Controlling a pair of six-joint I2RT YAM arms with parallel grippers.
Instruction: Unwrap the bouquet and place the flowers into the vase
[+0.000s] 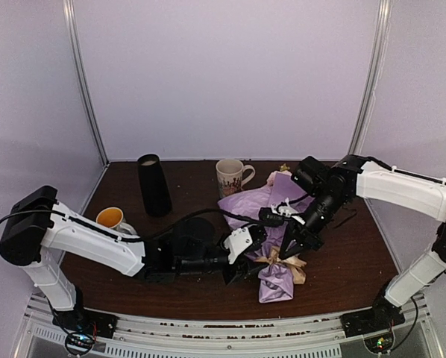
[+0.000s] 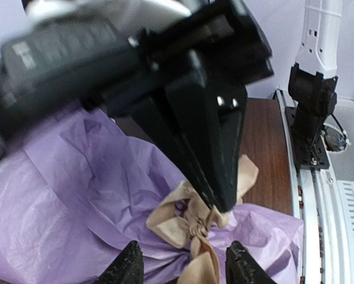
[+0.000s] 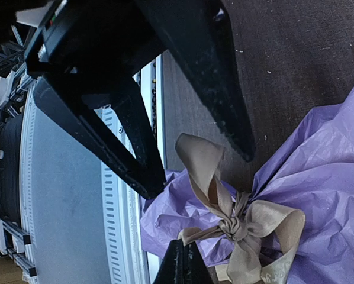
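Note:
The bouquet is wrapped in purple paper [image 1: 247, 203] and tied with a beige ribbon bow [image 3: 238, 229]. It lies on the table, its wrapped stem end [image 1: 275, 288] toward the front; the flowers are mostly hidden behind the right arm. My right gripper is shut, with a thin end of the ribbon at its tips. From the left, my left gripper stands open, and in its wrist view the bow's lower end shows between the fingers. A tall black vase [image 1: 154, 186] stands upright at the back left.
Behind the bouquet stands a patterned mug [image 1: 229, 177]. Another cup [image 1: 112, 218], orange inside, sits partly behind the left arm. Both grippers crowd close together over the ribbon. Dark table [image 1: 141, 294] is bare at the front left.

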